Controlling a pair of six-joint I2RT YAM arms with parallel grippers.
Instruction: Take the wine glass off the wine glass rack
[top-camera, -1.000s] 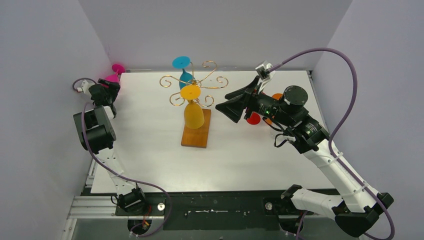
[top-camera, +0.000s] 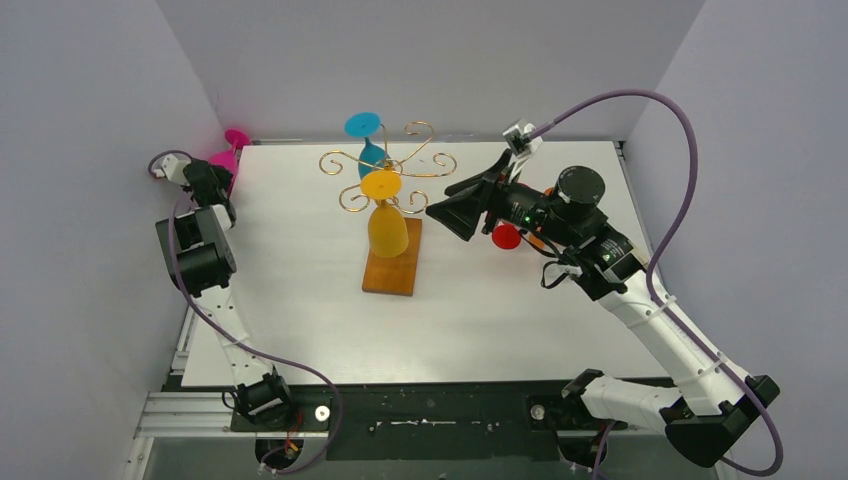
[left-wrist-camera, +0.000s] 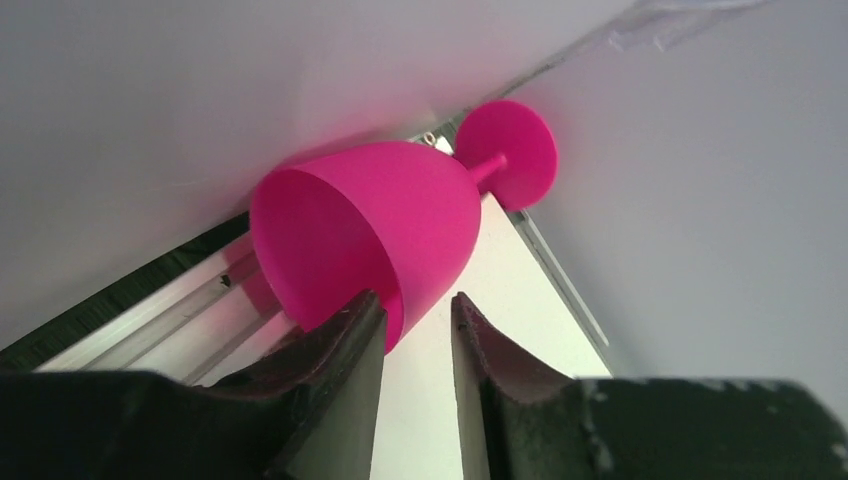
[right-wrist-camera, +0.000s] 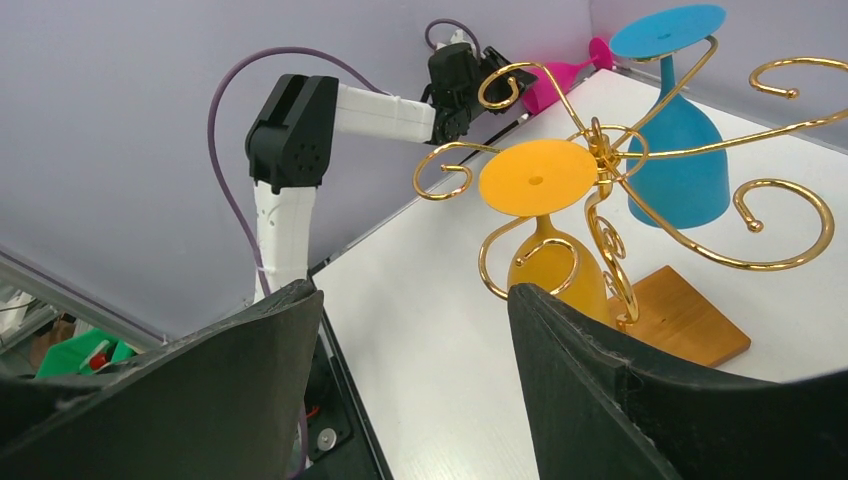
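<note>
The gold wire rack (top-camera: 390, 165) on its wooden base (top-camera: 388, 280) holds an upside-down yellow glass (top-camera: 388, 232) and a blue glass (right-wrist-camera: 680, 170). A pink glass (left-wrist-camera: 420, 220) lies on its side at the table's back-left corner. My left gripper is just at that glass's bowl rim, fingers part open; whether the rim is between them is unclear. My right gripper is open right of the rack, level with its upper arms, with the yellow glass ahead and nothing between its fingers.
A red object (top-camera: 506, 237) and orange pieces lie partly hidden under the right arm. Walls (top-camera: 110, 240) border the table's sides and back. The white tabletop (top-camera: 300, 320) is clear at the front and left of the rack.
My left arm has shifted slightly right at the back-left corner. My right arm has edged slightly left and up in the top view. The rack and its glasses are unchanged.
</note>
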